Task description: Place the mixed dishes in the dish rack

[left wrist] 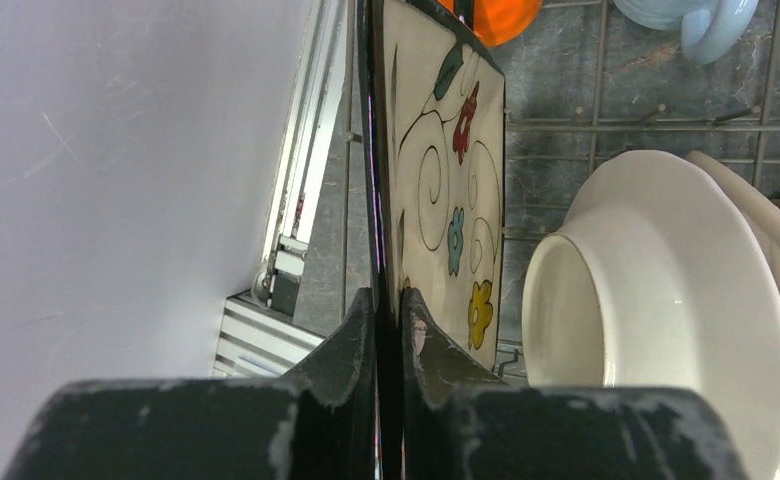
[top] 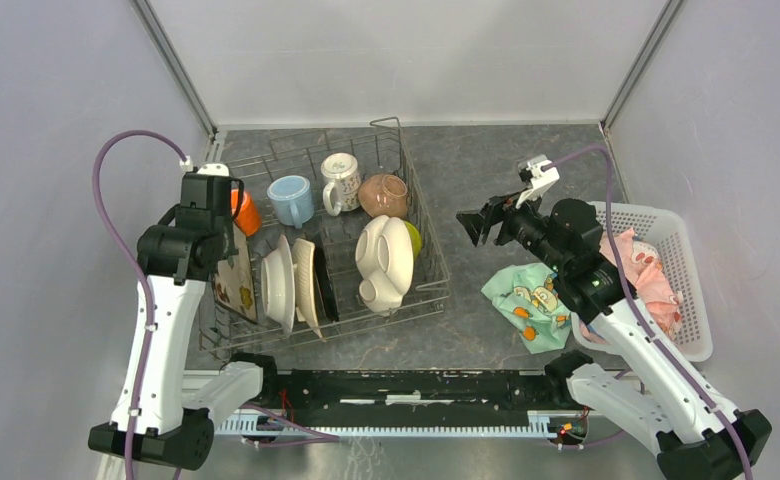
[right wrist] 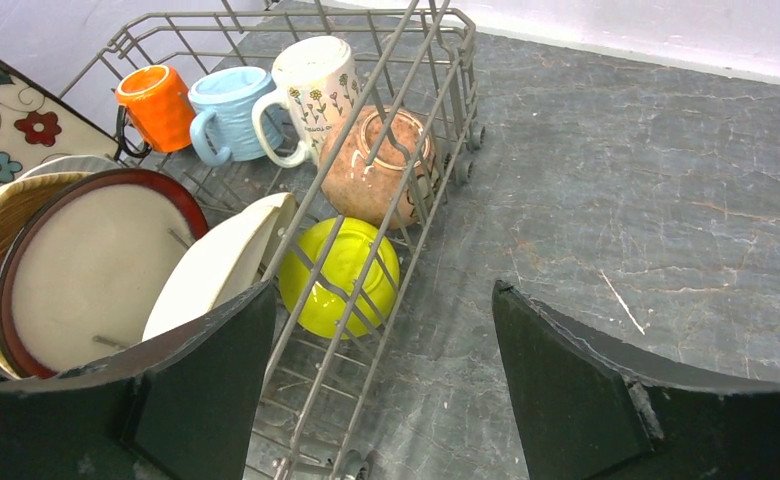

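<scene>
A flower-painted square plate (left wrist: 456, 170) stands on edge at the rack's left side, with my left gripper shut on it. Beside it stand white and cream dishes (left wrist: 666, 290) and a dark-rimmed plate (right wrist: 96, 270). Behind are an orange mug (right wrist: 161, 110), a blue mug (right wrist: 226, 105), a flowered white mug (right wrist: 316, 90) and a brown mug (right wrist: 366, 175). White pieces (top: 396, 255) and a yellow-green dish (right wrist: 331, 275) sit at the rack's right. My right gripper (top: 481, 222) hangs open just right of the rack, nothing between its fingers.
A white basket (top: 691, 290) with pink cloth sits at far right, a green cloth (top: 526, 310) beside it. The counter (top: 456, 150) between rack and basket is clear at the back. Walls bound both sides.
</scene>
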